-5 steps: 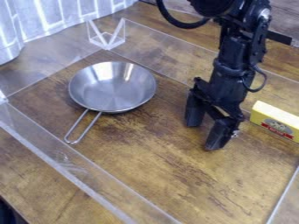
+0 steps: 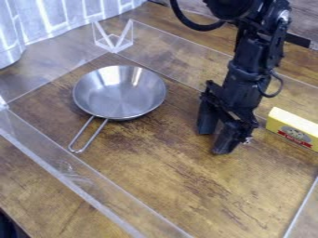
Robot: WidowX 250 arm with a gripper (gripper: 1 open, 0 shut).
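Observation:
The black robot arm reaches down on the right side of the wooden worktop, its gripper low at the surface with the fingers pointing down. Whether it is open or shut, and whether anything is between the fingers, I cannot tell, as the dark parts blend together. A steel pan with a wire handle lies to the left of the gripper. A yellow box lies just right of the gripper, partly at the frame's edge.
A clear plastic stand sits at the back left, near a white striped cloth. Clear plastic strips run along the worktop's sides. The front middle of the wooden worktop is clear.

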